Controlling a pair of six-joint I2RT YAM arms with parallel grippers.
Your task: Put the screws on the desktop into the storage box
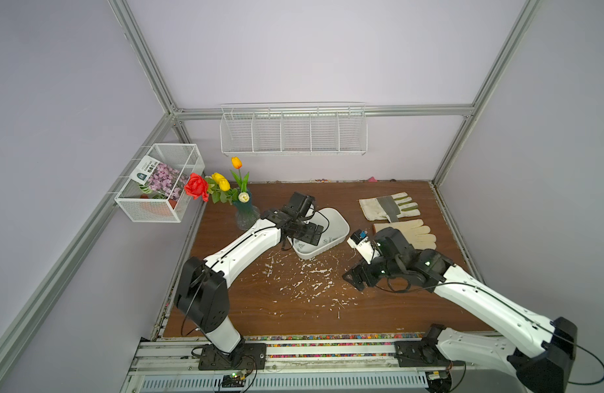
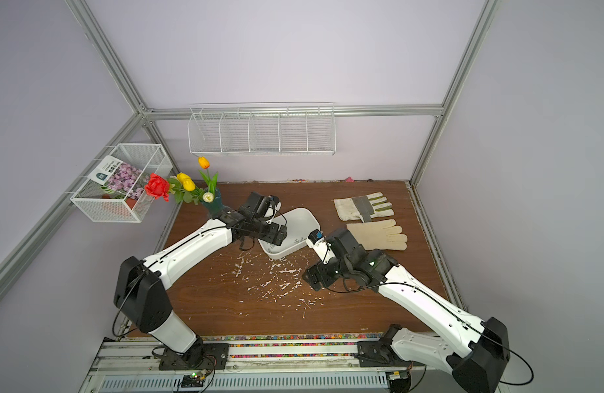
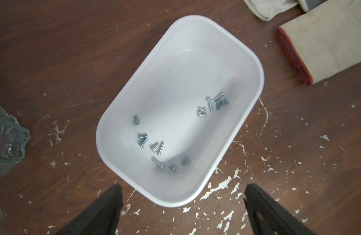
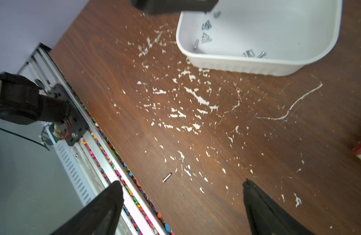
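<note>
The white storage box holds several small screws, some also seen in the right wrist view. My left gripper is open above the box, its blurred fingers either side of the box's near end, with nothing between them. My right gripper is open over the table right of the box, nothing between its fingers. A lone screw (image 4: 167, 177) lies on the bare wood below it, near the front part of the table.
A vase of flowers (image 1: 246, 216) stands left of the box, under a hanging basket (image 1: 144, 209). Two gloves (image 2: 376, 235) lie at the back right. White flaking marks cover the middle of the table (image 2: 236, 301); its front is mostly clear.
</note>
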